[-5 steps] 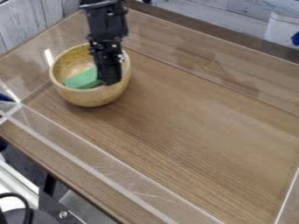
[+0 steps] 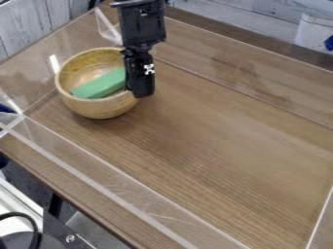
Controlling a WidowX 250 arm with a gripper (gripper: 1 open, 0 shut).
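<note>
A round tan bowl (image 2: 99,107) sits on the wooden table at the upper left, a green oblong object (image 2: 99,85) inside it. My black gripper (image 2: 138,86) is at the bowl's right rim, pointing down beside the green object. Whether anything is between its fingers is hard to tell; it looks shut. It partly hides the right side of the bowl.
The wooden table (image 2: 221,165) is clear to the right and front. A white object (image 2: 314,37) is at the far upper right edge. Dark cables lie off the table at the lower left.
My gripper has moved slightly to the right from its place over the bowl. The bowl and green object look almost unmoved.
</note>
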